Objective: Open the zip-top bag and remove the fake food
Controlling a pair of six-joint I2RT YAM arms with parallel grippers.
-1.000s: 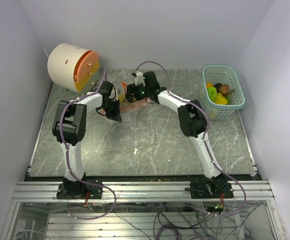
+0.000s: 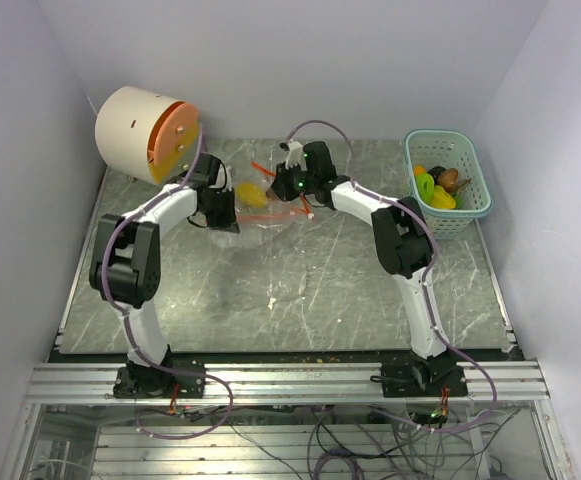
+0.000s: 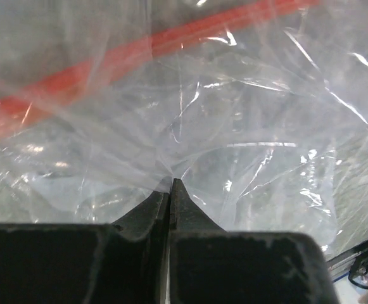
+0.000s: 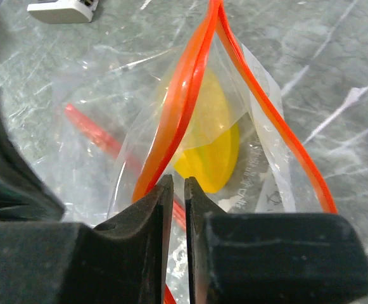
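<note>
The clear zip-top bag (image 2: 255,232) lies at the back of the table with a yellow fake food piece (image 2: 251,194) in it. In the right wrist view, its orange zip strips (image 4: 182,101) stand apart at the mouth, and the yellow piece (image 4: 212,158) shows between them. My left gripper is shut on the bag's clear plastic, below the red-orange strip (image 3: 152,44). At the bag's right side, my right gripper has a narrow gap between its fingertips, nothing visible in it, with an orange strip passing close beyond its left finger (image 4: 161,196).
A light green basket (image 2: 448,139) with several food pieces stands at the back right. At the back left lies a white cylinder (image 2: 128,130) with an orange end. The middle and front of the table (image 2: 300,300) are clear.
My right gripper has moved right and slightly back, while the left has shifted a little left. More of the yellow piece shows between them, and an orange strip lies beside the right gripper.
</note>
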